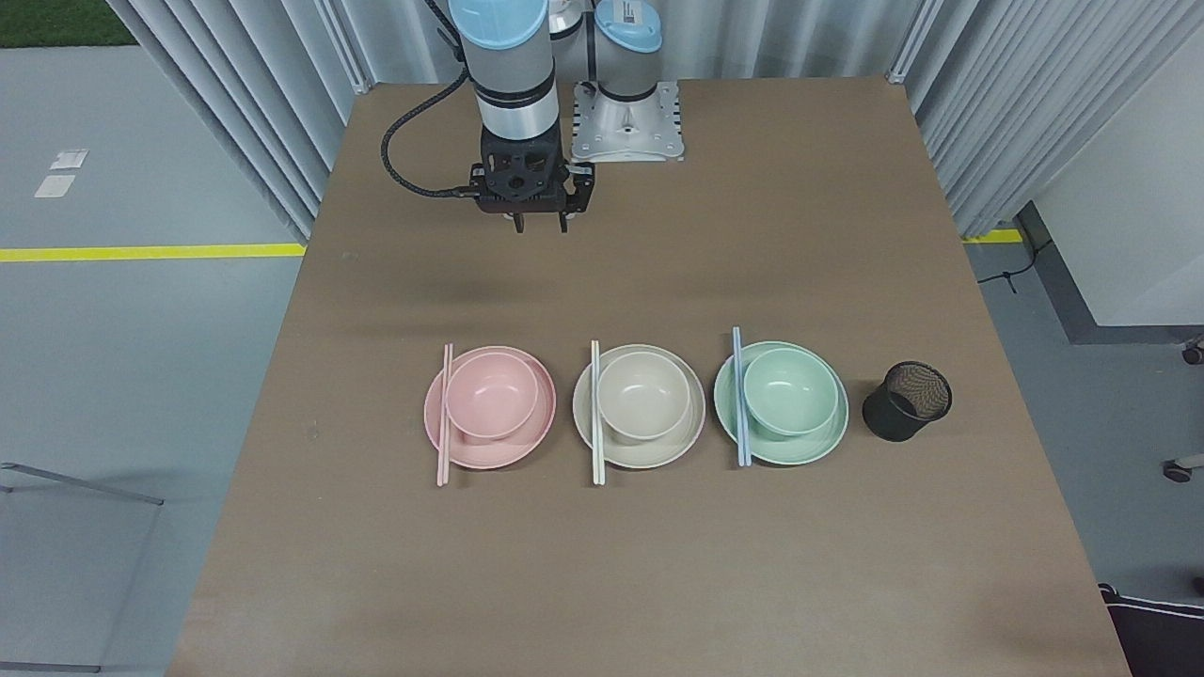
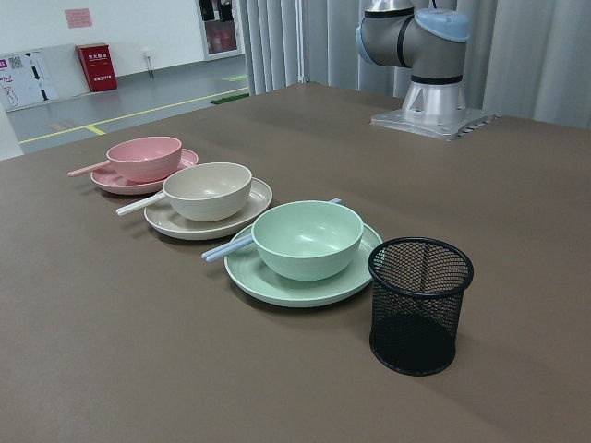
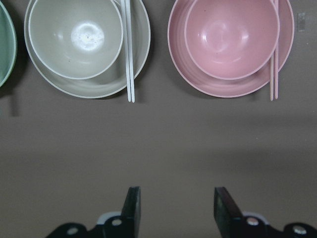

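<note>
Three place settings stand in a row: a pink bowl [image 1: 492,394] on a pink plate with pink chopsticks [image 1: 445,416], a cream bowl [image 1: 644,395] on a cream plate with white chopsticks [image 1: 598,413], and a mint bowl [image 1: 791,390] on a mint plate with pale blue chopsticks [image 1: 741,397]. Each pair of chopsticks lies along its bowl's left in the front view. My gripper [image 1: 541,221] is high at the back of the table, open and empty, behind the settings.
A black mesh cup [image 1: 907,401] [image 2: 418,314] stands beside the mint setting. The brown table [image 1: 643,564] is bare in front of the row and between it and the arm's base.
</note>
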